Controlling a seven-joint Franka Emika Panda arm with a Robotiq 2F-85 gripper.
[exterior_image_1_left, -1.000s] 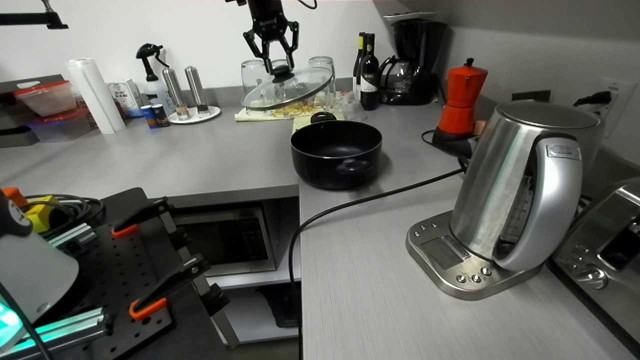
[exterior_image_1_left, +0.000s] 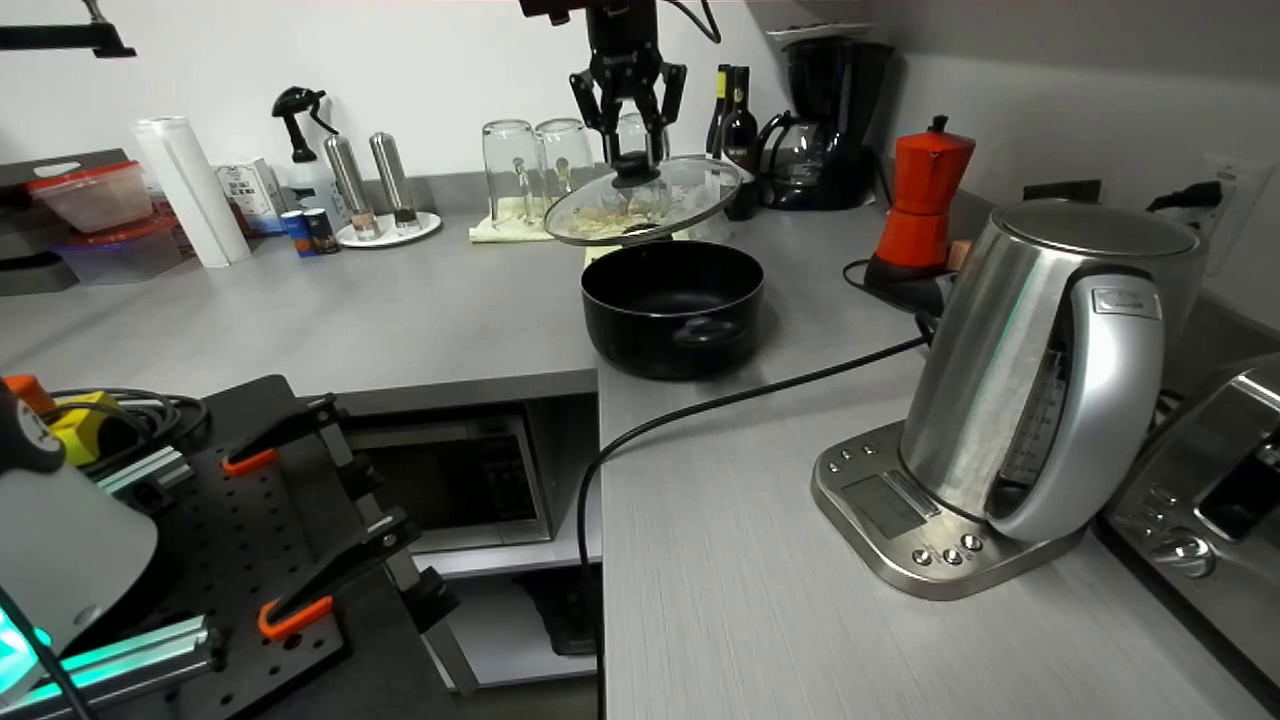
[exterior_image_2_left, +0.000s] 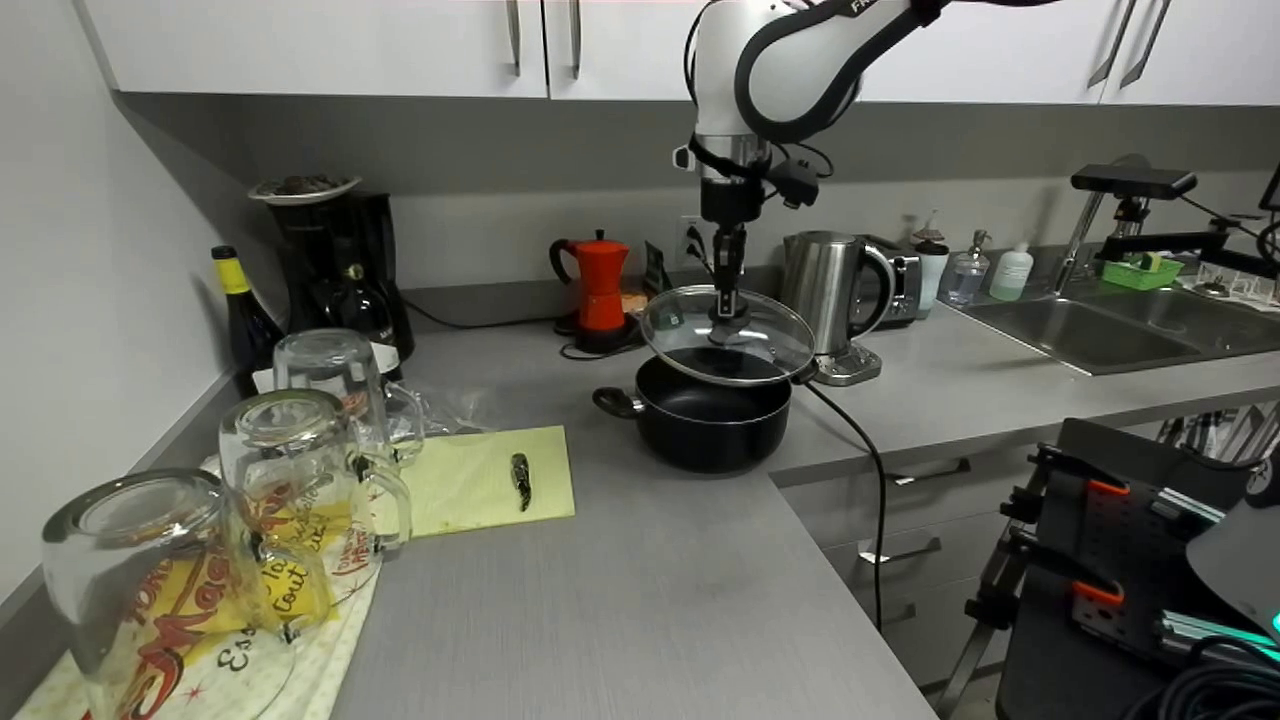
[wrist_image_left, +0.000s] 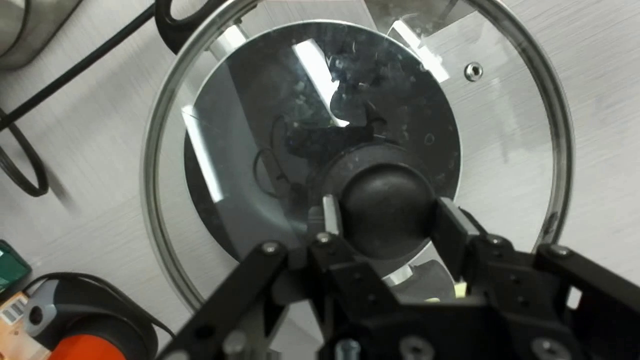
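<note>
My gripper (exterior_image_1_left: 633, 150) is shut on the black knob (wrist_image_left: 387, 207) of a glass lid (exterior_image_2_left: 684, 336). In exterior view 1 the lid hangs tilted above the black pot (exterior_image_1_left: 672, 312), apart from its rim at the front. The pot (exterior_image_2_left: 710, 434) stands upright on the counter near the corner, with its near inside bare. Seen from the wrist, the pot lies beneath the clear glass, somewhat left of the lid's middle. How far the lid's edge is from the pot's back rim is hard to tell.
A steel kettle (exterior_image_1_left: 1044, 372) on its base and a red moka pot (exterior_image_1_left: 921, 198) stand to the right in exterior view 1. A black cable (exterior_image_1_left: 744, 396) crosses the counter beside the pot. Several glass mugs (exterior_image_2_left: 312, 468) occupy the other side. The front counter (exterior_image_2_left: 600, 624) is clear.
My gripper and the lid have moved right in exterior view 1, and slightly lower, from behind the pot's left side to above it. The pot has not moved.
</note>
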